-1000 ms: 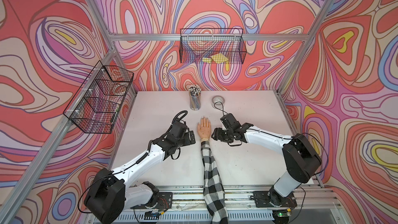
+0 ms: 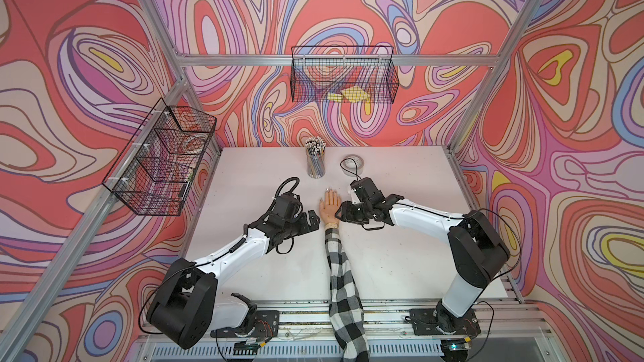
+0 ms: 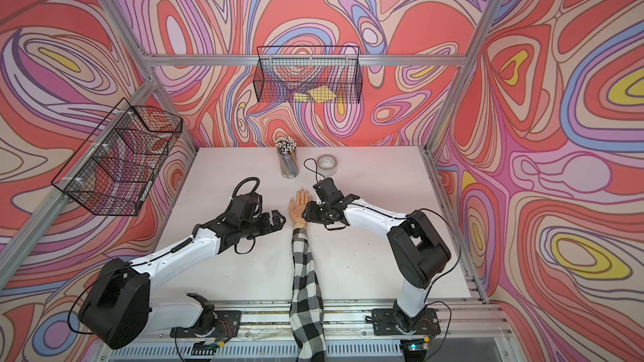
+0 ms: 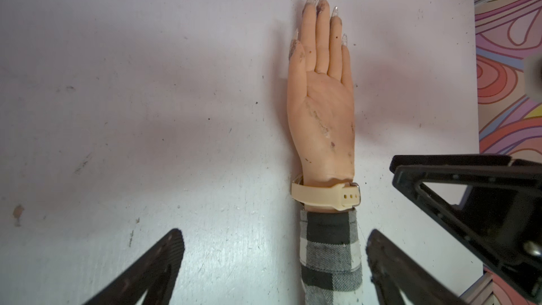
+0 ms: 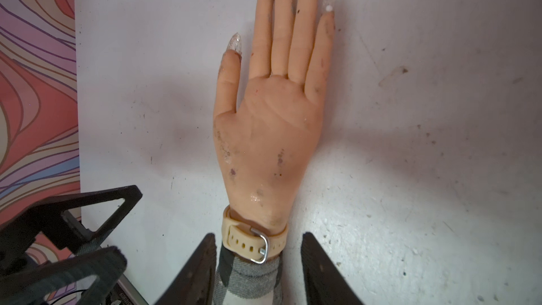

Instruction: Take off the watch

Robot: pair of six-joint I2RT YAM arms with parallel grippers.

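A cream watch strap (image 5: 242, 238) circles the wrist of a mannequin hand (image 5: 271, 130), which lies palm up with its fingers toward the back. The strap is fastened, its metal buckle (image 5: 260, 246) on the upward side; any watch face is hidden beneath. Below it is a black-and-white checked sleeve (image 4: 332, 243). My left gripper stands open, left of the hand in the top views. Close on the hand's right side, my right gripper is open too, its fingers (image 5: 200, 271) spread to either side of the strap in its wrist view. Neither touches the strap visibly.
Toward the back of the white table stand a clear cup of pencils (image 2: 315, 159) and a tape roll (image 3: 326, 164). Wire baskets (image 2: 344, 80) hang on the frame. Both grippers are close together around the hand; the table's sides are free.
Both arms have come inward. My right gripper has moved left and a little back to the hand's edge, and my left gripper has moved slightly right. The hand and strap look unmoved.
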